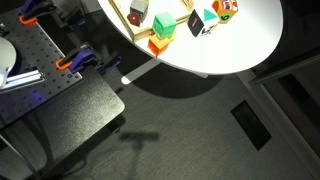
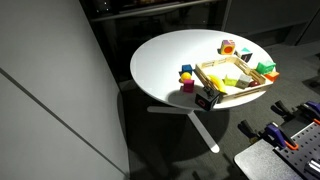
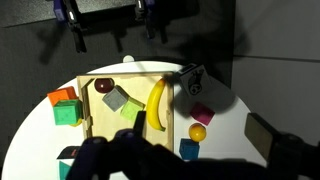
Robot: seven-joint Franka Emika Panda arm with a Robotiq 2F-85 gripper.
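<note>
In the wrist view, the dark fingers of my gripper stand wide apart, with nothing held between them. They hang above the round white table (image 3: pixel 228 118). Between and beyond them, a shallow wooden tray (image 3: pixel 98 127) holds a yellow banana (image 3: pixel 154 104), a greyish-green block (image 3: pixel 115 98), a green block (image 3: pixel 131 109) and a dark red rounded object (image 3: pixel 104 85). Neither exterior view shows the gripper.
Right of the tray lie a black-and-white cube (image 3: pixel 192 79), red cube (image 3: pixel 202 113), orange ball (image 3: pixel 197 132) and blue cube (image 3: pixel 189 149). On its other side sits a green block (image 3: pixel 67 112). Black perforated base (image 1: pixel 78 116) carries clamps. The table's far left is clear (image 2: pixel 160 66).
</note>
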